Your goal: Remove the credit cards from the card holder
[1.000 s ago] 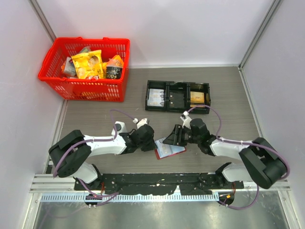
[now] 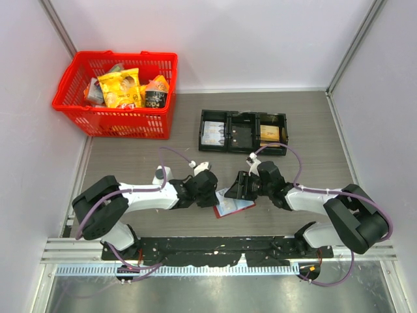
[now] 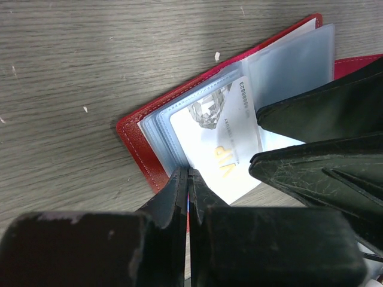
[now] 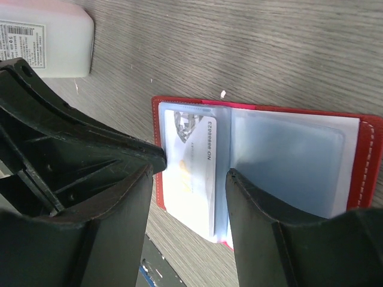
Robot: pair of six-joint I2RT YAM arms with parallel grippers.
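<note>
The open red card holder point(image 3: 141, 149) lies on the wooden table, its clear sleeves point(image 4: 287, 155) showing. A white card with a diamond picture sits in a sleeve at one end, also seen in the right wrist view. My left gripper is shut, its tips pressed at the edge of that card and sleeve, with nothing visible held between them. My right gripper is open over the holder, one finger on each side of the sleeve edge beside the card.
A red basket point(image 2: 117, 120) of snack packs stands at the back left. A black compartment tray point(image 2: 242, 150) is at the back centre-right. A white container point(image 4: 60, 42) stands by the left arm. Bare table surrounds the holder.
My left arm has shifted slightly right, toward the card holder. The right arm has moved very little.
</note>
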